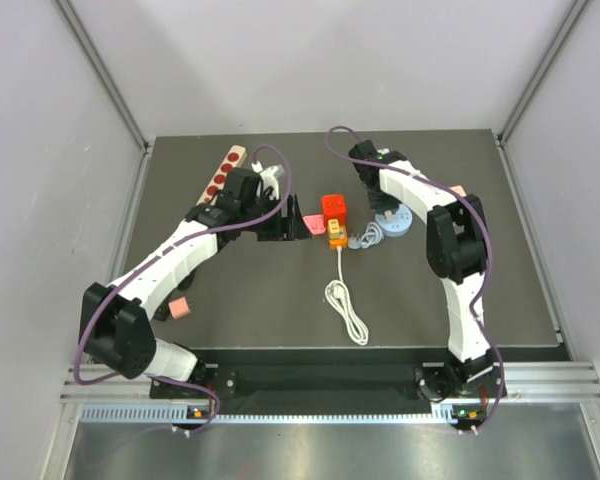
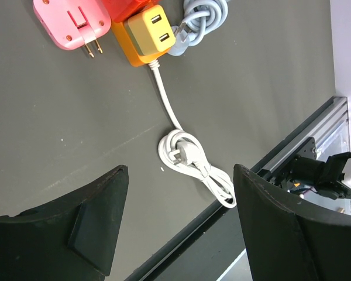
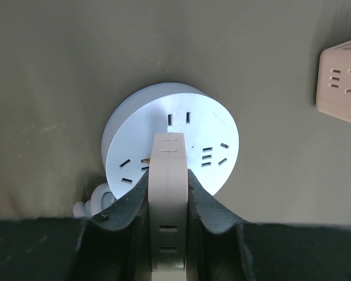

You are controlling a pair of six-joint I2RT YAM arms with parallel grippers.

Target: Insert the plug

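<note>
My right gripper is shut on a pale pink-beige plug block (image 3: 168,152), held above a round white multi-socket (image 3: 209,132) with a grey coiled cable (image 1: 372,236). Whether it touches the socket is unclear. My left gripper is open above the table, left of a pink plug adapter (image 2: 71,20) with downward-right prongs, an orange socket block (image 2: 149,35) with a white coiled cord (image 2: 169,102), and a red block (image 1: 333,206).
A pink-beige block (image 3: 345,82) sits right of the round socket. A wooden strip with red discs (image 1: 223,170) lies at the back left, a salmon cube (image 1: 180,308) at the front left. The table's front middle holds only the white cord.
</note>
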